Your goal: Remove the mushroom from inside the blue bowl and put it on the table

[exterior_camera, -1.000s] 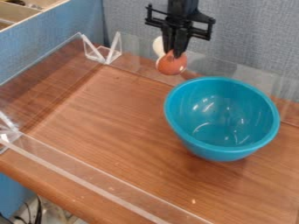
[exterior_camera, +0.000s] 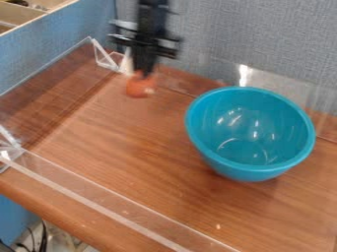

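The mushroom, a blurred orange-brown piece, hangs at the tips of my gripper over the back left part of the table. The black gripper is smeared by motion, but it is shut on the mushroom. To the right stands the blue bowl, upright on the wooden table, with nothing visible inside it. A clear gap separates the mushroom from the bowl. How high the mushroom is above the wood is hard to judge.
Low clear walls run along the table's edges. A white bracket stands at the back left corner, close to the gripper. Bare wood fills the middle and left. Behind rises a grey fabric panel.
From beside the bowl's back left rim, my gripper has moved left and somewhat lower in view, carrying the mushroom along. The pale part seen behind the mushroom earlier has moved too. The bowl has stayed put.
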